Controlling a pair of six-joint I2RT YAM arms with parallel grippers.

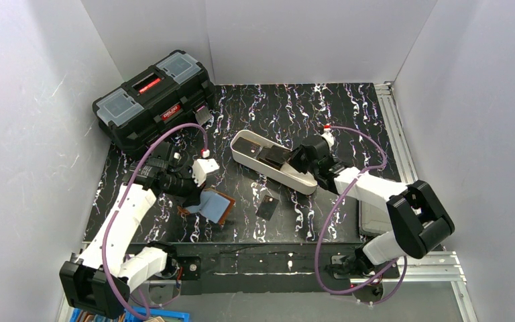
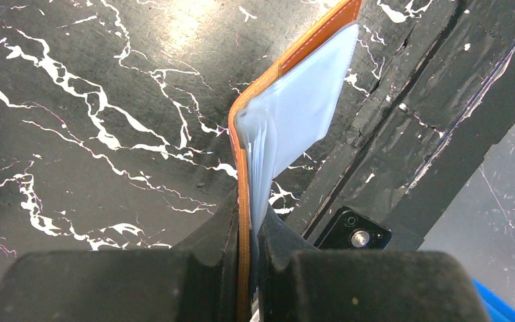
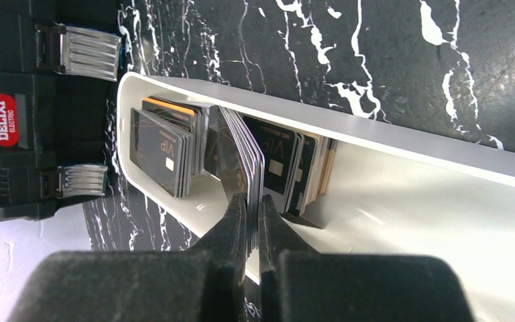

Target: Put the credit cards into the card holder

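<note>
My left gripper is shut on the orange card holder (image 2: 309, 46) with pale translucent sleeves, held near the table's front. In the top view the holder (image 1: 218, 209) sits left of a loose black card (image 1: 267, 207) on the table. My right gripper is shut on a small stack of cards (image 3: 242, 151) in the long white box (image 1: 283, 176). More dark cards (image 3: 154, 151) stand at the box's far end and beside the held stack.
A black toolbox (image 1: 149, 100) occupies the back left. Purple cables loop over both arms. The back right of the marble table (image 1: 349, 114) is clear, and grey walls surround it.
</note>
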